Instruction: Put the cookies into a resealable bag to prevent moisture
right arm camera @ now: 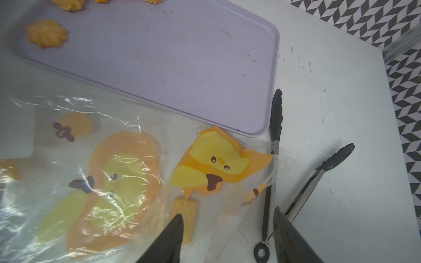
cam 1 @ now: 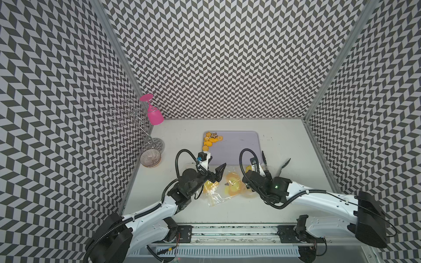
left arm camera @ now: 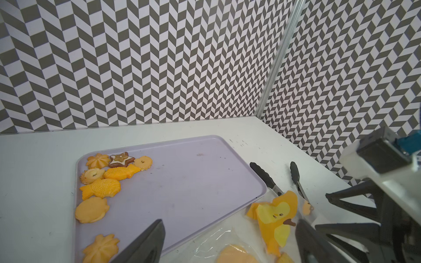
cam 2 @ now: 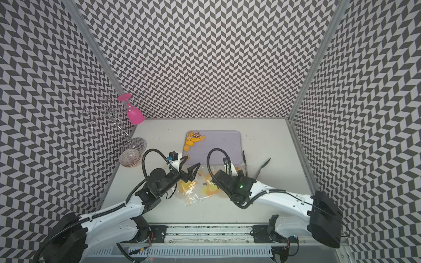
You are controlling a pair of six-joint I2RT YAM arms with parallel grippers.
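Note:
Clear resealable bag plastic (right arm camera: 115, 188) with yellow-orange dog prints lies in front of the lilac tray (right arm camera: 175, 65); whether it is one bag or two overlapping I cannot tell. A rectangular cookie (right arm camera: 184, 217) shows through its right part. Several cookies (left arm camera: 101, 187) line the tray's left side: fish shapes, rounds and a dark star. My left gripper (cam 1: 214, 161) is open above the tray's front left, its fingers empty. Over the bag's right part, my right gripper has its fingers apart; clear film lies beyond and below them, and contact is unclear.
Metal tongs with black tips (right arm camera: 337, 157) lie right of the tray, one leg beside the bag's edge. At the left stand a rack with a pink goblet (cam 1: 154, 114) and glass bowls (cam 1: 150, 157). The table's right side beyond the tongs is clear.

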